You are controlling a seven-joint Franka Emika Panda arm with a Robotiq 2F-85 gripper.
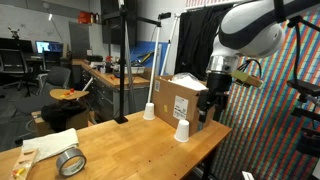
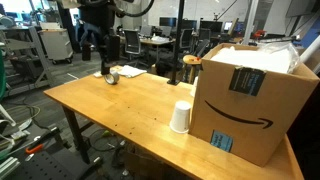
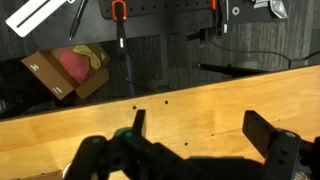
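Note:
My gripper stands open in the wrist view, its two dark fingers wide apart with nothing between them. Below it lies the wooden table [image 3: 190, 108], bare there, with the table edge crossing the view. A white cup [image 2: 180, 117] stands upside down beside the cardboard box [image 2: 240, 115] in exterior view 2. Exterior view 1 shows one white cup [image 1: 182, 131] near the table's edge and a second white cup [image 1: 149, 111] farther back. A tape roll [image 1: 70, 162] and a folded white cloth [image 1: 57, 143] are at one end of the table.
The large box is open-topped, with white stuff [image 2: 260, 50] showing above its rim. In the wrist view a small carton [image 3: 60, 70] and a dark frame lie past the table edge. Most of the middle tabletop is clear.

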